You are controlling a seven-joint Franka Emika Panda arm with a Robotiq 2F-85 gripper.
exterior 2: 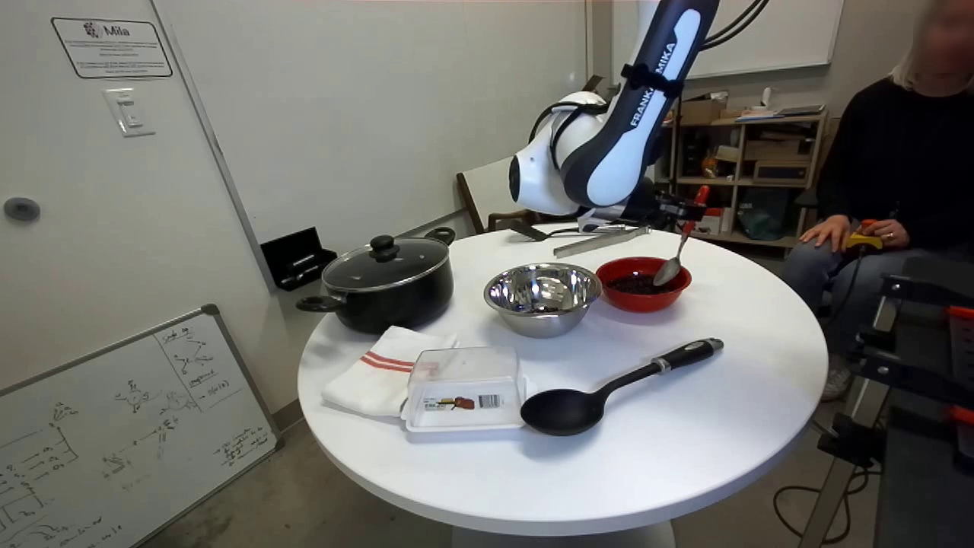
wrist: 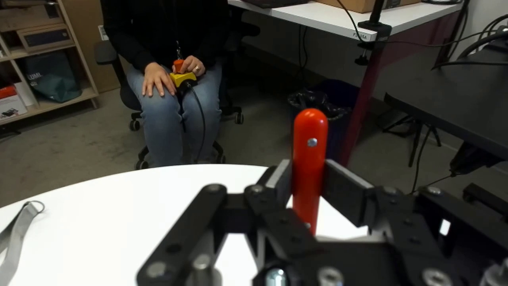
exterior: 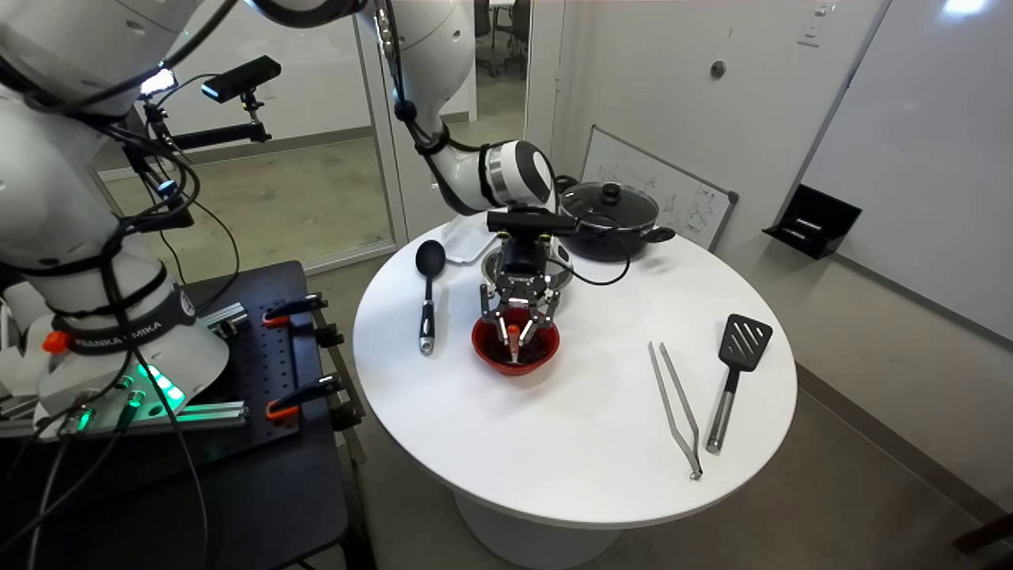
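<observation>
My gripper (exterior: 514,334) is shut on the red handle (wrist: 309,162) of a metal spoon, which stands upright between the fingers in the wrist view. Exterior view 2 shows the spoon's metal bowl (exterior 2: 667,272) hanging down at the near right side of the red bowl (exterior 2: 676,294). Dark small contents (exterior 2: 636,284) lie inside that bowl. Whether the spoon's tip touches them, I cannot tell. The hand sits directly over the red bowl in exterior view 1.
Close to the red bowl stands a steel bowl (exterior 2: 540,320). A lidded black pot (exterior 2: 393,292), a towel (exterior 2: 365,383), a clear container (exterior 2: 466,402) and a black ladle (exterior 2: 563,412) surround it. Tongs (exterior: 675,418) and a spatula (exterior: 745,343) lie right; the table's front middle is clear.
</observation>
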